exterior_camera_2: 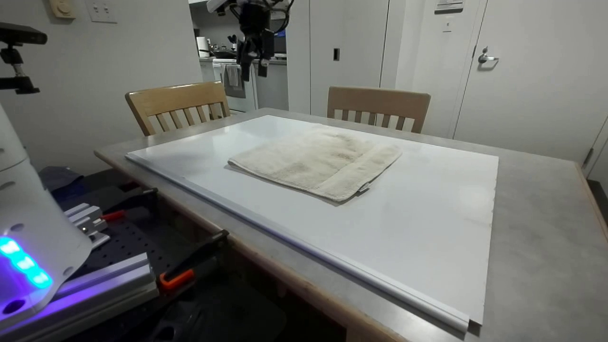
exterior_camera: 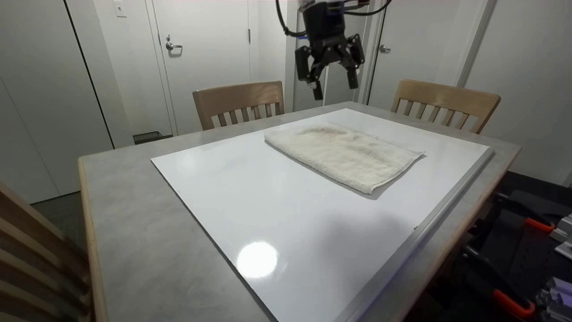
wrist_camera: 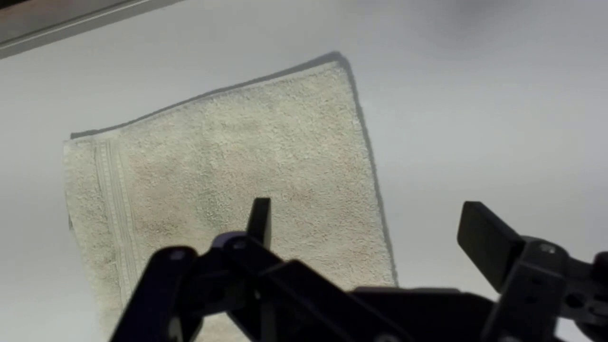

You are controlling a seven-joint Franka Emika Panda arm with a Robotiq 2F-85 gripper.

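A cream towel [exterior_camera: 343, 153] lies flat, folded into a rough rectangle, on a white board [exterior_camera_2: 433, 228]. High above it hangs my gripper [exterior_camera: 335, 92], open and empty, clear of the cloth. From the wrist, one finger [wrist_camera: 260, 222] appears over the towel [wrist_camera: 273, 165] and the other over bare board to its right. A woven band runs along the towel's left side in that view. The lower part of the cloth is hidden behind my gripper.
The board rests on a grey table [exterior_camera: 145, 230] and has a raised metal rail [exterior_camera_2: 319, 256] along one edge. Wooden chairs [exterior_camera: 241, 102] stand around the table. Clamps with orange handles [exterior_camera_2: 176, 280] sit beside the robot's base. Much of the board is bare.
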